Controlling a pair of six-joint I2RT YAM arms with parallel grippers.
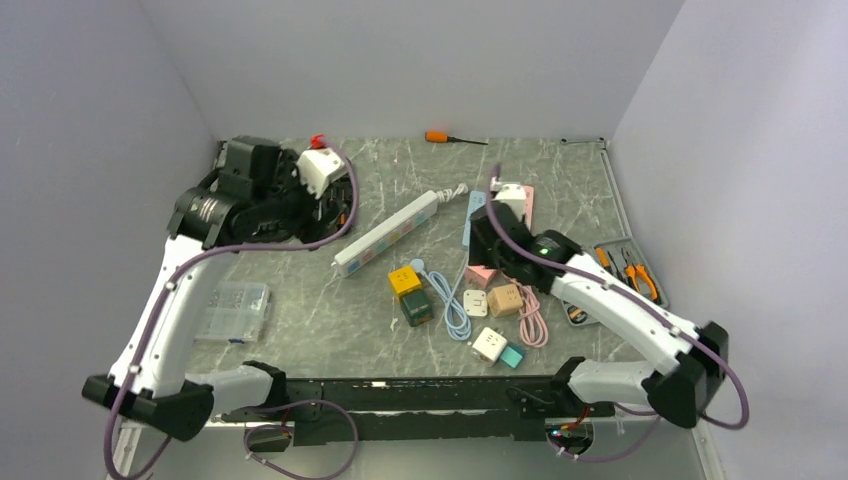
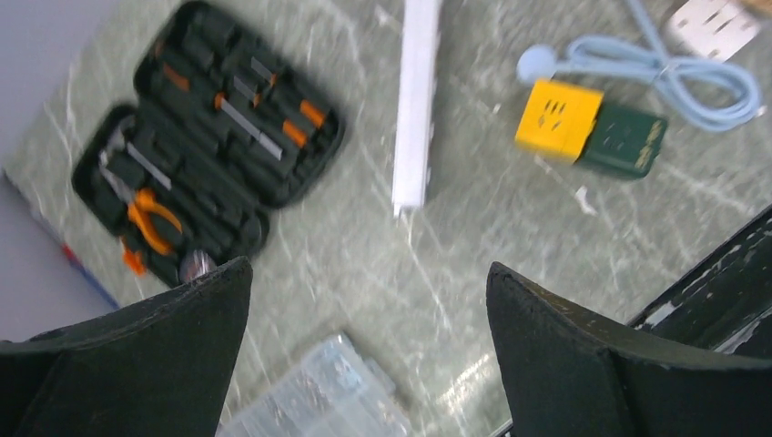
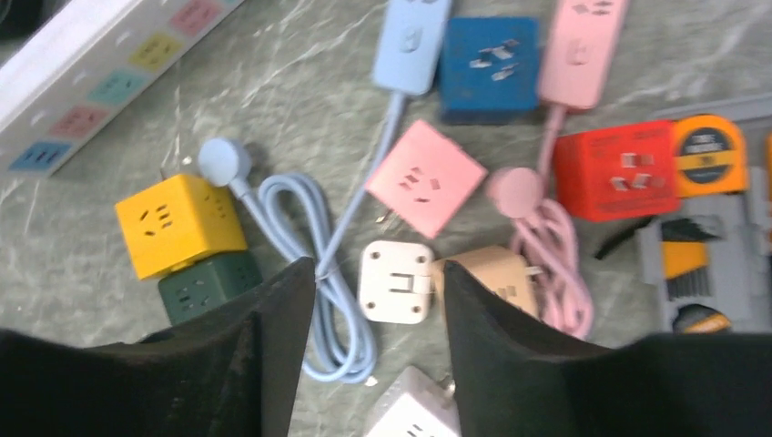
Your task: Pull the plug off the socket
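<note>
The long white power strip point(image 1: 388, 234) lies diagonally across the table, its side marked with coloured squares. Right of it lie a yellow block plug point(image 3: 180, 226), a dark green plug point(image 3: 209, 286), a pink cube point(image 3: 428, 177), a small white square piece point(image 3: 396, 280) and a tan plug point(image 3: 492, 284). My left gripper is open and empty, held over the table's left side. Above the white square piece, my right gripper is part open with nothing gripped. In the top view the right arm hides part of the pink cube and extension blocks.
A black tool case point(image 2: 228, 118), a clear parts box point(image 1: 234, 311) and a grey tool tray point(image 1: 628, 262) flank the table. Coiled blue cable point(image 3: 314, 237) and pink cable point(image 3: 557, 264) crowd the plugs. A white adapter point(image 1: 489, 344) sits near the front edge.
</note>
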